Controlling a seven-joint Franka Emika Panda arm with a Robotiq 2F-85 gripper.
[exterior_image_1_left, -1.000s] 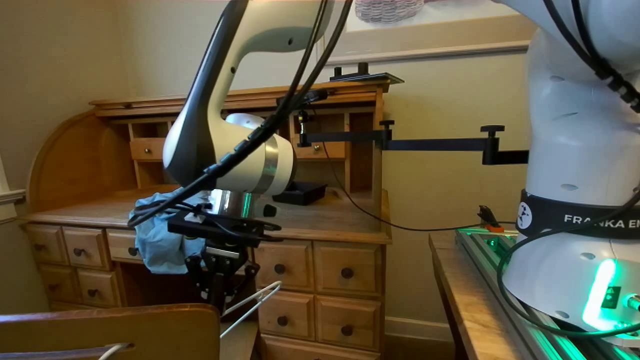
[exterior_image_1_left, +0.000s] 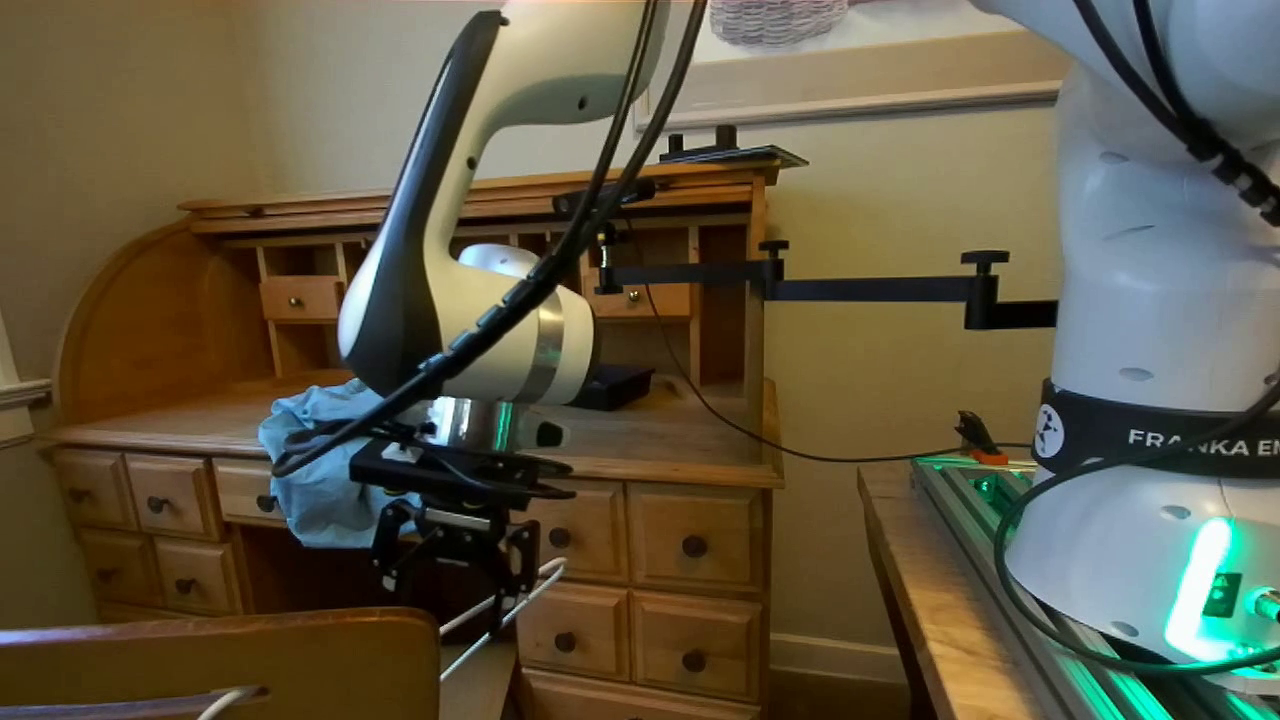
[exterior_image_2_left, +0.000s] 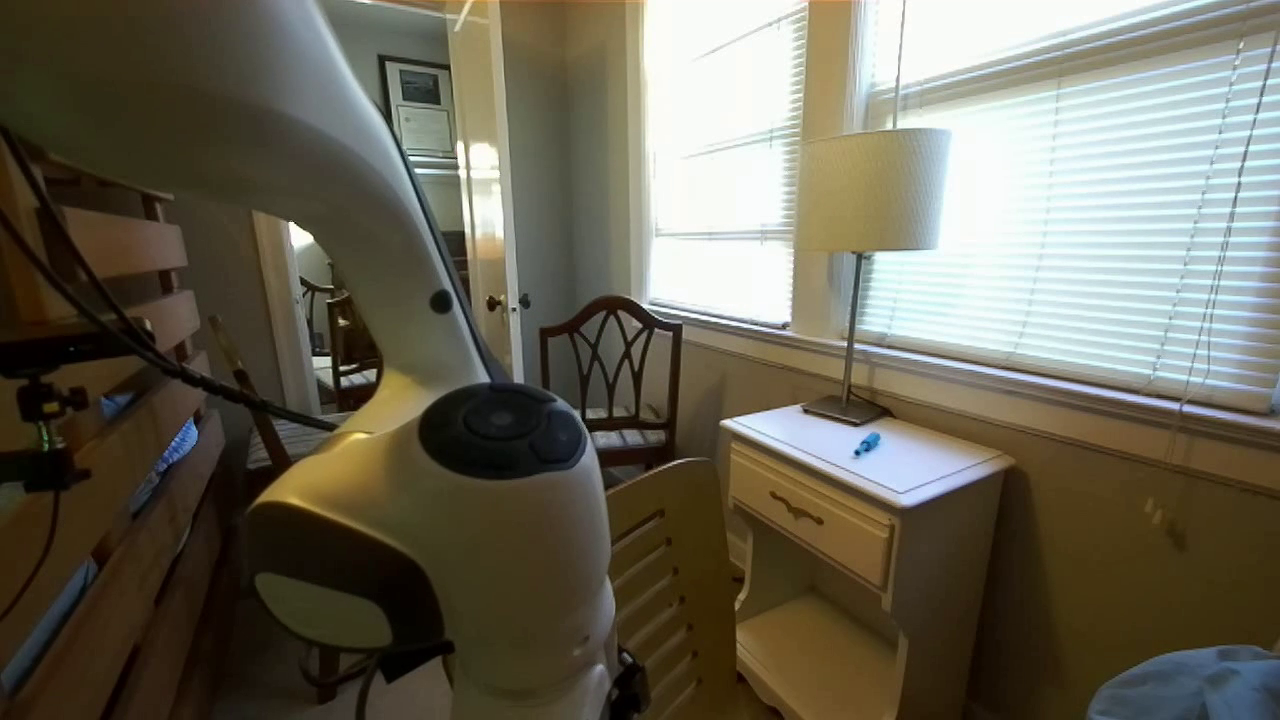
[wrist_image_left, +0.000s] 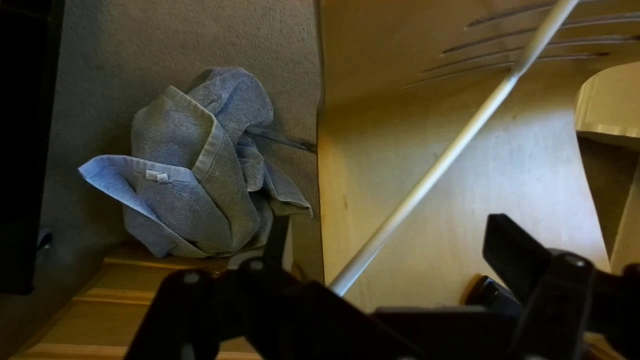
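My gripper (exterior_image_1_left: 462, 588) hangs in front of the roll-top desk, its black fingers spread apart, open. A thin white rod (exterior_image_1_left: 504, 618) rises from the chair close by the fingertips. In the wrist view this pale rod (wrist_image_left: 444, 162) runs diagonally over the wooden chair seat (wrist_image_left: 384, 174) and down between the spread fingers; whether it touches either of them cannot be told. A crumpled grey-blue cloth (wrist_image_left: 192, 174) shows to the left of the seat, outside the fingers. A light blue cloth (exterior_image_1_left: 318, 462) drapes over the desk's front edge behind the arm.
The chair's wooden back (exterior_image_1_left: 228, 660) stands low in front. The desk (exterior_image_1_left: 690, 438) fills the background, with a black tray (exterior_image_1_left: 614, 386) on it. A black camera arm (exterior_image_1_left: 870, 289) spans above to the right. A white nightstand (exterior_image_2_left: 828, 450) holds a lamp (exterior_image_2_left: 876, 192) and a small blue object (exterior_image_2_left: 866, 444).
My fingers, close together a second ago, are now spread apart. The wrist has shifted slightly to the right and a little downward. The cloth on the desk and the chair look unmoved.
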